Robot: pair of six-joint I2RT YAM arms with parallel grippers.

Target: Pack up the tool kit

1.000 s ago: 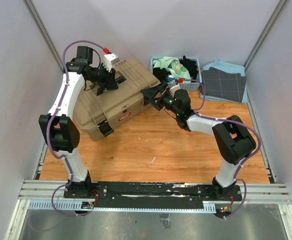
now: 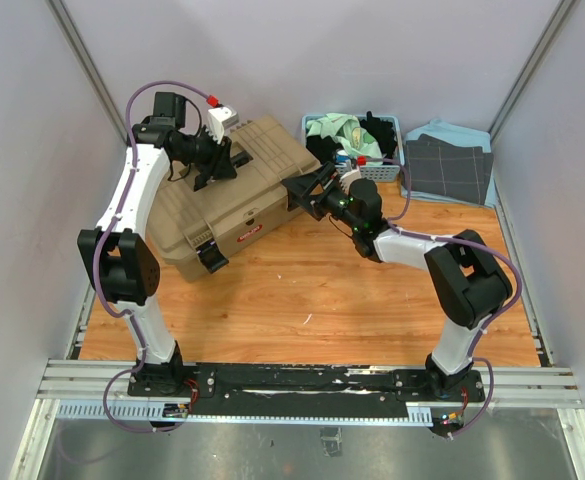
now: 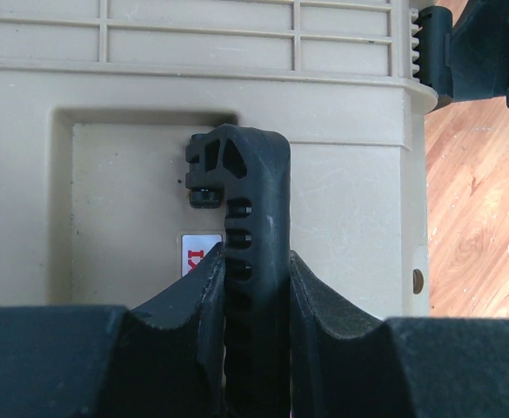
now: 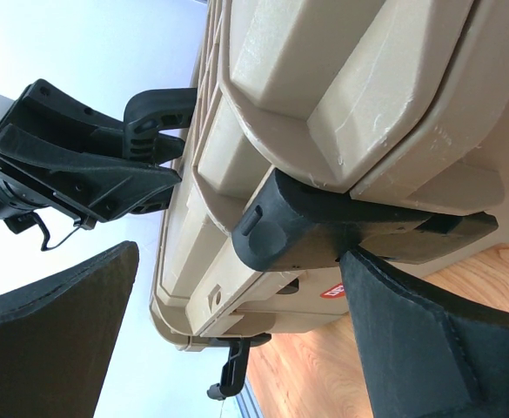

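Observation:
The closed tan tool case (image 2: 272,152) lies at an angle at the back left. Its black carrying handle (image 3: 258,187) runs between the pads of my left gripper, which appear to touch both sides. My right gripper is open at the case's right front. One of its fingers (image 4: 437,340) overlaps the near black latch (image 4: 298,228), and its other finger stands well apart from it. That latch lies close under the lid rim. The far latch (image 4: 234,370) sticks outward from the case front, also visible as the left latch (image 2: 211,256) from above.
A light blue basket (image 2: 380,172) with cloths and small items stands at the back. Folded dark and blue cloths (image 2: 450,168) lie at the back right. The wooden table (image 2: 302,300) is clear at the front and middle.

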